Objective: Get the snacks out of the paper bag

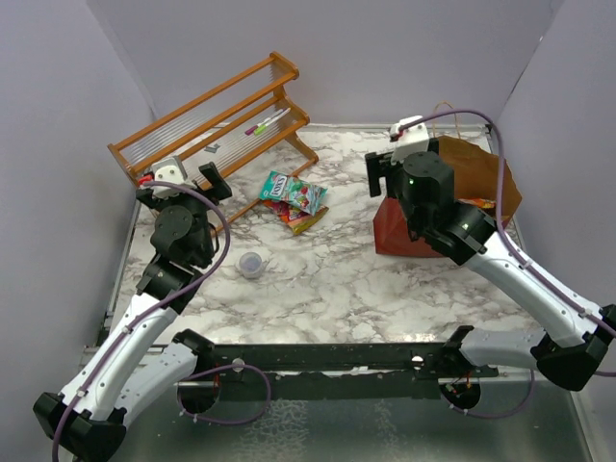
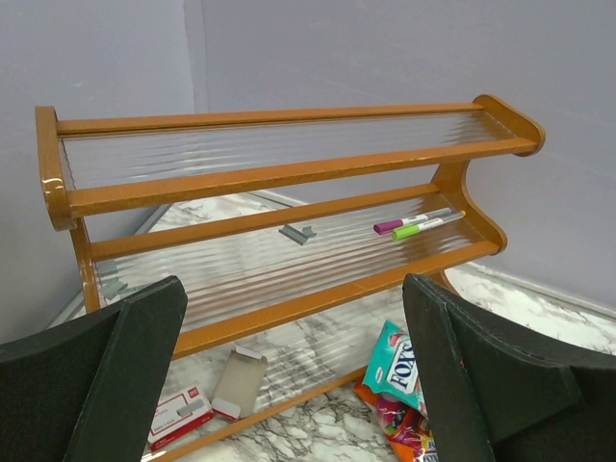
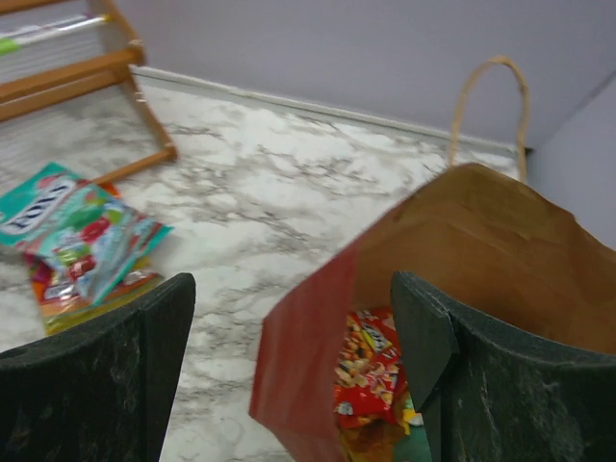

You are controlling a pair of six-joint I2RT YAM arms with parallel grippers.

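Observation:
The brown and red paper bag (image 1: 400, 231) stands at the right, with bright snack packets (image 3: 371, 361) inside it. My right gripper (image 1: 400, 164) is open above its left part, empty, with the bag below in the right wrist view. A teal snack bag (image 1: 289, 191) lies on red and yellow packets (image 1: 301, 219) at the table's middle back. My left gripper (image 1: 185, 192) is open at the left, facing the shelf, with nothing between its fingers.
A wooden shelf rack (image 1: 202, 117) with two markers (image 2: 414, 226) stands at the back left. A small clear cup (image 1: 250, 265) sits on the marble table. The front middle is clear.

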